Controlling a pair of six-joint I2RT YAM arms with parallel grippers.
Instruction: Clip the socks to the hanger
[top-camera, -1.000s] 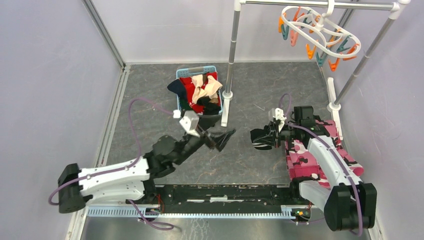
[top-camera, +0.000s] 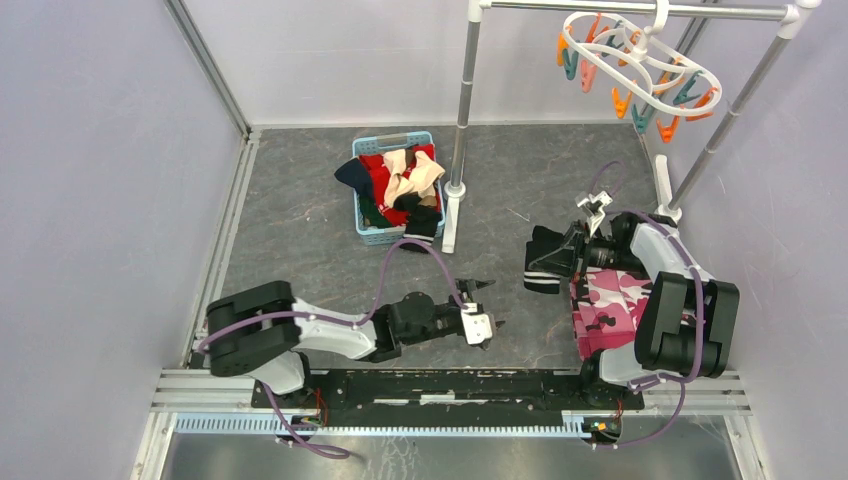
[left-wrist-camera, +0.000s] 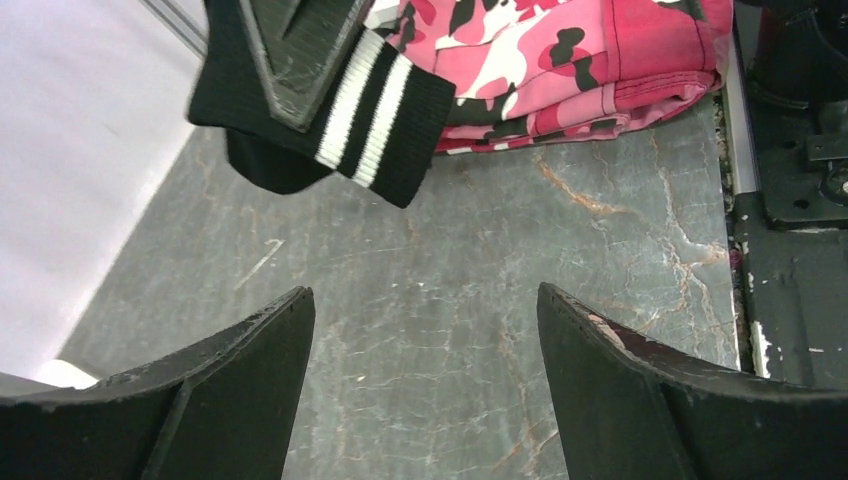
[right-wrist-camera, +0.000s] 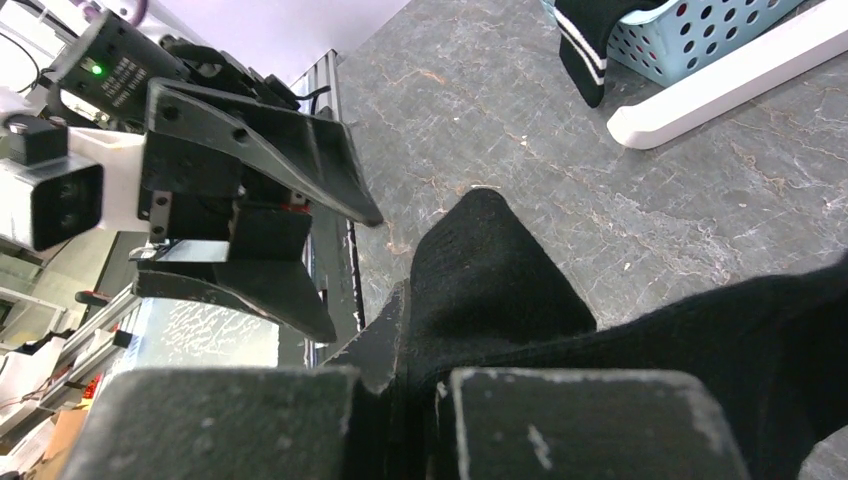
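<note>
A black sock with white cuff stripes (top-camera: 543, 282) hangs from my right gripper (top-camera: 560, 262), which is shut on its cloth; in the left wrist view a dark finger (left-wrist-camera: 305, 75) lies against the striped sock (left-wrist-camera: 400, 130). Black fabric (right-wrist-camera: 490, 270) runs between and beyond the right fingers in the right wrist view. My left gripper (top-camera: 490, 303) stands open to the left of the sock, only floor between its fingers. The white oval hanger (top-camera: 712, 82) with several orange, teal and pink clips hangs from the rod at upper right.
A blue basket (top-camera: 366, 236) of mixed socks sits at the back, a striped black sock draped over its rim. Pink camouflage cloth (top-camera: 612, 318) lies beneath the right arm. Rack posts (top-camera: 463, 110) flank the hanger. The middle floor is clear.
My left gripper has moved right and toward the front, and its arm has turned. The right gripper has shifted right with the sock, whose striped end now hangs more visibly.
</note>
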